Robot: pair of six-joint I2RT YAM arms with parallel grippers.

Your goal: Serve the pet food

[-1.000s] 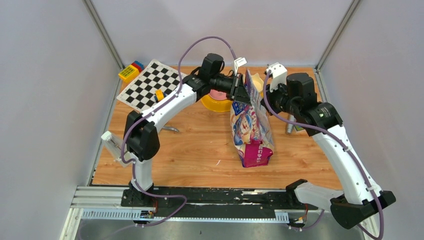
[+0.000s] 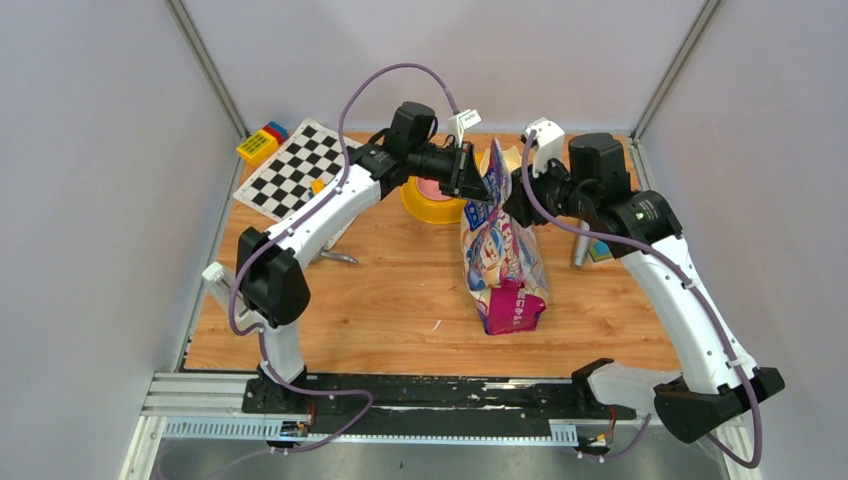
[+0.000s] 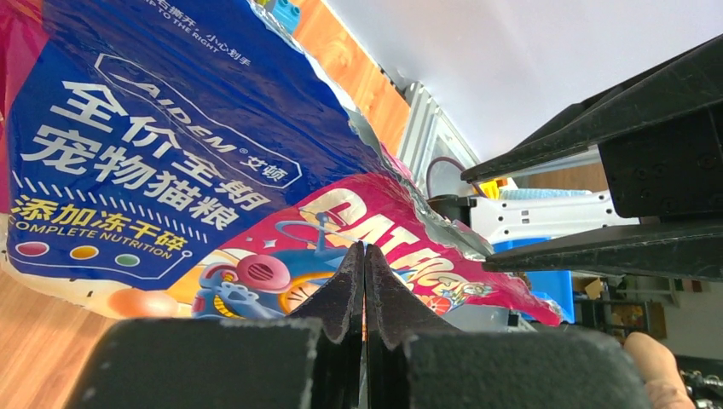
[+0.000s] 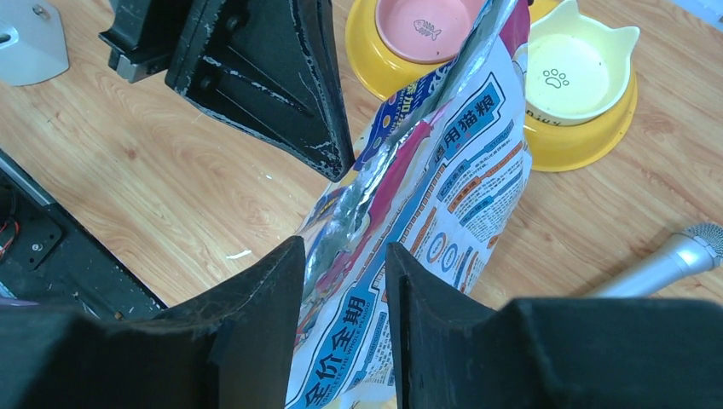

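Note:
The pet food bag [image 2: 505,285] stands upright mid-table, its crimped top edge between my two grippers. My left gripper is shut at the bag's printed face in the left wrist view, with no thing visible between its fingers. My right gripper is open at the other side of the top, the bag behind and between its fingertips. Behind the bag are a yellow double feeder [image 4: 580,146] with a pink bowl [image 4: 426,25] and a cream cat-shaped bowl [image 4: 575,72].
A silver microphone [image 4: 661,266] lies right of the bag. A checkered board [image 2: 290,170] and toy blocks [image 2: 258,145] are at back left, near a metal object [image 2: 340,257] and a clear bottle [image 2: 220,285]. The front-centre table is clear.
My left gripper has shifted slightly left and back. My right gripper has risen and moved slightly toward the back-left, closer to the bag's top.

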